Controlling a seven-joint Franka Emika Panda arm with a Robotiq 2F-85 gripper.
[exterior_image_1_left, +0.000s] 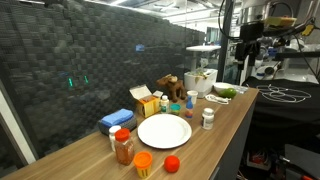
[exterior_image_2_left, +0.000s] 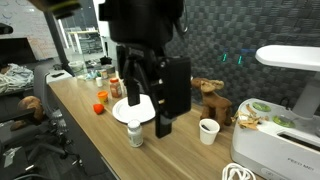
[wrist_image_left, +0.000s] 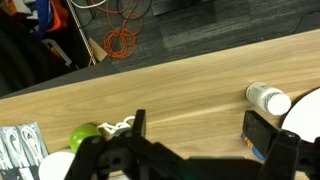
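Observation:
My gripper is open above the wooden counter (wrist_image_left: 180, 88), with only bare wood visible between its fingers in the wrist view. A small white-capped jar (wrist_image_left: 268, 97) stands just ahead of the right finger, apart from it. In exterior view 1 the gripper (exterior_image_1_left: 252, 72) hangs high over the counter's right end. On the counter are a white plate (exterior_image_1_left: 164, 130), a red ball-like item (exterior_image_1_left: 172, 164), an orange cup (exterior_image_1_left: 144, 163) and a brown-red jar (exterior_image_1_left: 124, 147). The same white jar (exterior_image_1_left: 208, 118) stands right of the plate.
At the back are a blue folded cloth (exterior_image_1_left: 119, 119), an orange box (exterior_image_1_left: 145, 100), a brown plush moose (exterior_image_1_left: 170, 85) and a white cup (exterior_image_2_left: 209, 130). A green round item (wrist_image_left: 84, 137) lies to the left in the wrist view. The counter's edge drops to a dark floor.

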